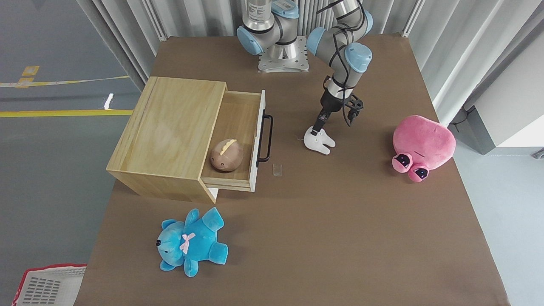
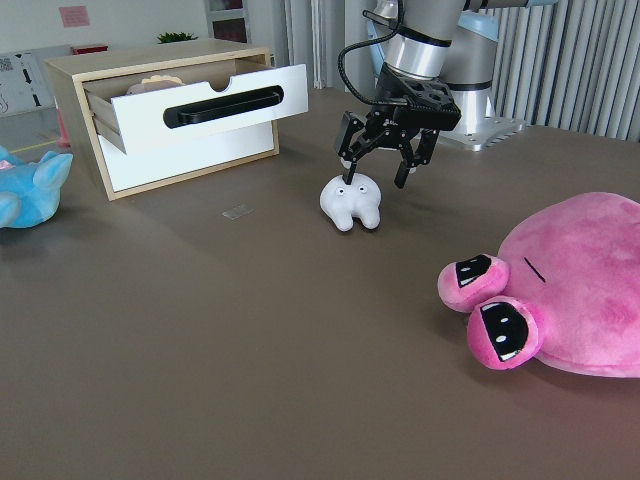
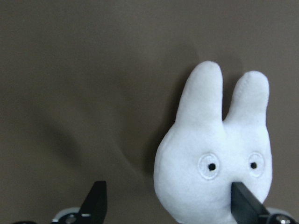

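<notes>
A white plush toy with two long lobes and round eyes lies on the brown table right of the wooden drawer box. My gripper hangs just above it in the left view, fingers spread apart. In the wrist view the white toy fills the right side, one black finger over its face and the other over bare table. Whether the fingers touch it I cannot tell.
The wooden box has its drawer open with a brown round toy inside. A blue bear lies at the front left, a pink plush on the right. The table's front middle is clear.
</notes>
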